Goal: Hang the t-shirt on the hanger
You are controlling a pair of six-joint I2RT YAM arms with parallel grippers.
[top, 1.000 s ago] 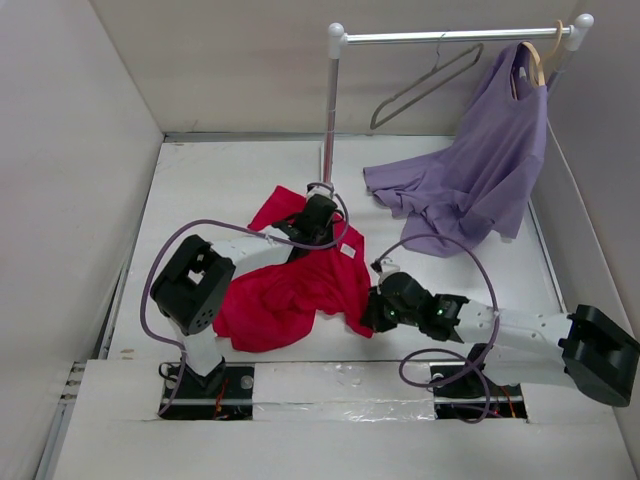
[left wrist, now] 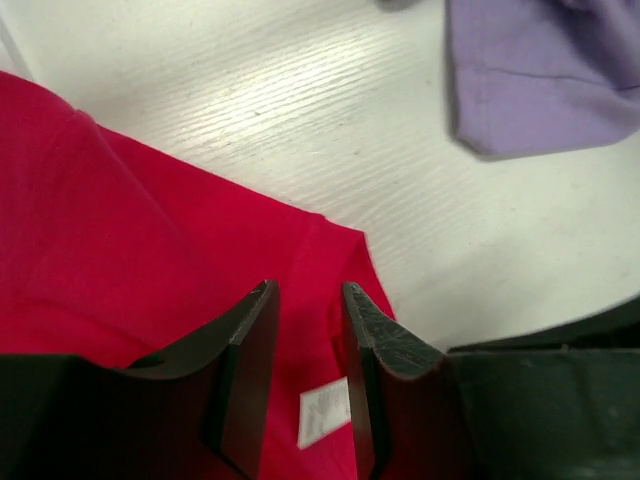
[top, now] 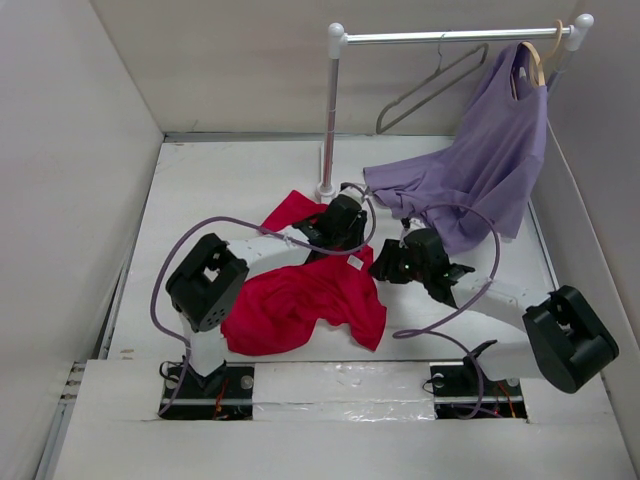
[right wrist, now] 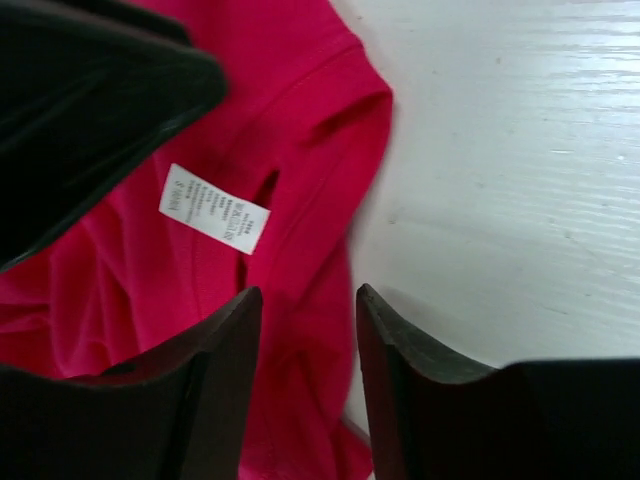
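The red t-shirt lies crumpled on the white floor beneath my left gripper, which is open above its collar edge and white label. My right gripper stands open at the shirt's right edge, fingers over the red fabric and bare floor, near the left one. A grey empty hanger hangs on the rail at the back.
A purple garment on a wooden hanger hangs at the right of the rail and spreads on the floor behind my right gripper. The rack's left post stands behind the t-shirt. Bare floor shows at the far left.
Over the last second my left gripper has moved right, and my right gripper has moved back from the shirt's front edge toward the label. The shirt has shifted slightly right.
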